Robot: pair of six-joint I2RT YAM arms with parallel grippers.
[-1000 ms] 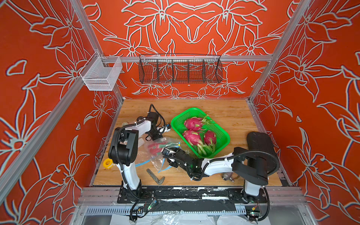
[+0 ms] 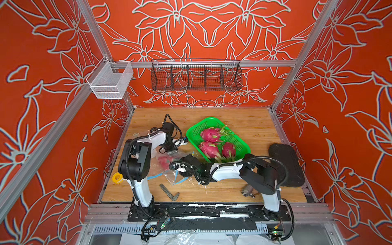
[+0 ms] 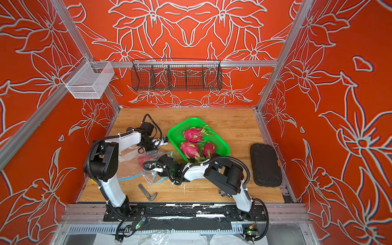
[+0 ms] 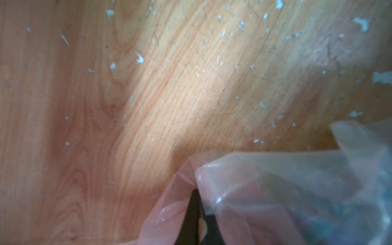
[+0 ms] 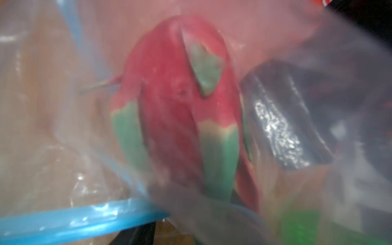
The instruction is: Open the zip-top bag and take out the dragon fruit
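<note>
A red dragon fruit [image 5: 175,94] with green leaf tips lies within the clear zip top bag [image 2: 159,168], seen through its film in the right wrist view. The bag's blue zip strip [image 5: 81,220] crosses the lower left there. In the left wrist view my left gripper is shut on the bag's thin film at its far side. My right gripper is open at the near, zip side of the bag, its one visible finger [image 5: 134,236] beside the strip and the other hidden by the plastic. No fruit shows between its fingers.
A green basket [image 2: 241,140] holding 3 dragon fruits stands right of the bag. A grey L-shaped tool [image 2: 168,192] and yellow tape roll [image 2: 117,177] lie in front. A black slab [image 2: 285,165] rests at right. The table's back is mostly clear.
My right arm has swung left over the bag, now covering more of it and the fruit. The left gripper has barely moved, staying at the bag's far side.
</note>
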